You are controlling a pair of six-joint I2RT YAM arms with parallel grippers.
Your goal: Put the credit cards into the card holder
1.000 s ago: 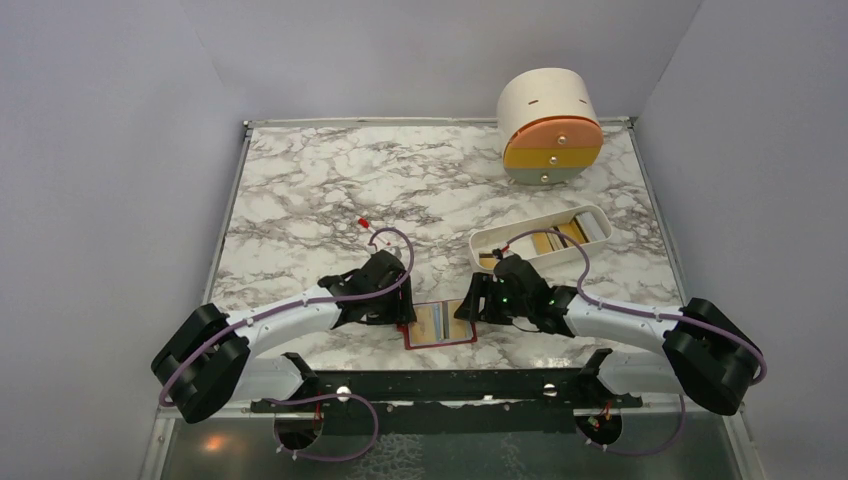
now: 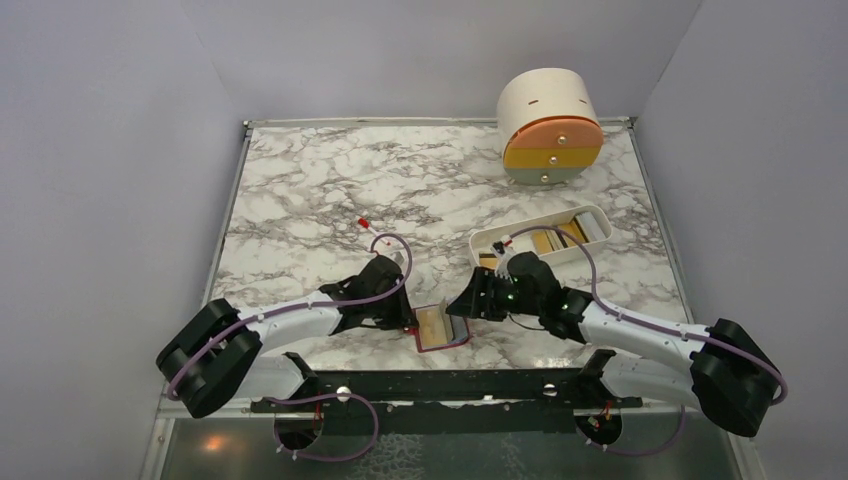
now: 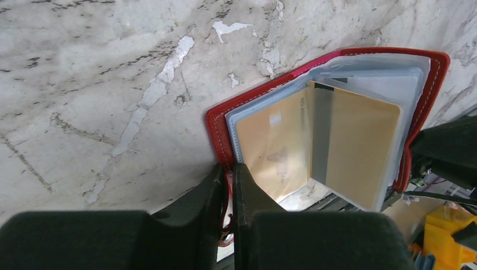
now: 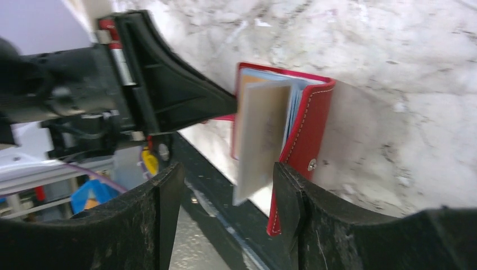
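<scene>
The red-edged card holder (image 2: 434,328) lies spread on the table between my two arms. In the left wrist view, my left gripper is shut on its red edge at one corner. A tan card (image 3: 275,140) shows in a clear sleeve there, and a second tan piece (image 3: 360,146) stands partly raised on the other half. My right gripper is part open at the other side. The holder's red cover (image 4: 309,124) is lifted upright beside one finger, and a pale leaf (image 4: 261,129) stands in the gap.
Several more cards lie in the white tray (image 2: 492,237) behind my right arm. A rounded cabinet with coloured drawers (image 2: 550,130) stands at the back right. Back and left, the table is mostly clear, apart from a small red-tipped object (image 2: 363,222).
My right gripper has moved left, and the holder's right side has lifted and folded inward from its flat spread. My left gripper has shifted slightly at the holder's left edge.
</scene>
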